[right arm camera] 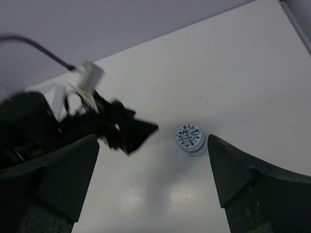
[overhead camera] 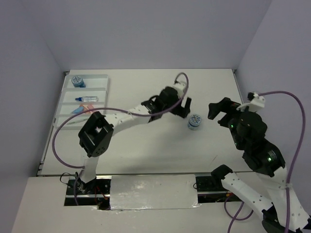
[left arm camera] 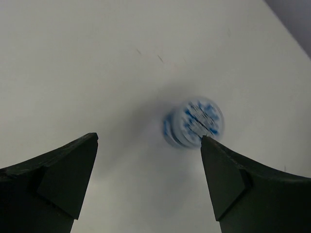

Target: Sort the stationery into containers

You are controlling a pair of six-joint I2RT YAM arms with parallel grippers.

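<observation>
A round blue-and-white container (overhead camera: 194, 121) stands alone on the right half of the table. My left gripper (overhead camera: 184, 105) hangs open just above and left of it; in the left wrist view the container (left arm camera: 197, 124) lies between and beyond the fingertips. My right gripper (overhead camera: 220, 108) is open, above and right of the container, which the right wrist view also shows (right arm camera: 190, 137). The compartmented tray (overhead camera: 104, 77) at left holds a similar blue container (overhead camera: 77, 82), a blue-and-white tube (overhead camera: 86, 99) and some small coloured items, partly hidden by the left arm's cable.
The white table (overhead camera: 146, 150) is otherwise bare in its middle. Grey walls stand behind and on both sides. The left arm stretches across the middle, its cable looping over it.
</observation>
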